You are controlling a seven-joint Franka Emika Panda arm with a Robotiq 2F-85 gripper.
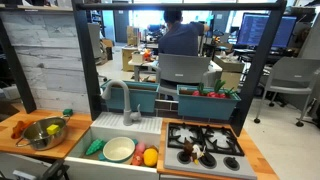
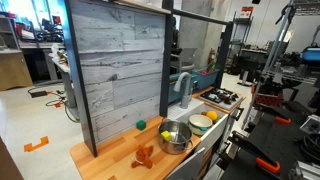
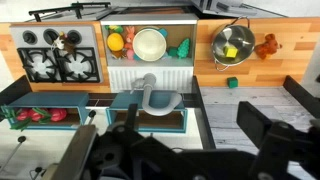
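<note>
My gripper stands open, its dark fingers spread wide at the bottom of the wrist view with nothing held between them. Beyond it lies a toy kitchen counter. A metal pot [image 3: 233,48] holds a yellow piece [image 3: 231,51]. Beside the pot are a small green block [image 3: 233,82] and an orange-brown object [image 3: 266,46] on the wood. In the sink sits a pale bowl [image 3: 150,43], flanked by an orange item [image 3: 116,42], a red item [image 3: 114,28] and a green item [image 3: 180,48].
A grey faucet [image 1: 126,100] rises behind the sink. The black-grated stove [image 1: 207,148] bears a small brown and white object [image 1: 194,151]. Planter boxes [image 1: 207,105] and dark posts [image 1: 90,62] line the counter's back. Bare wood [image 2: 118,155] shows left of the pot.
</note>
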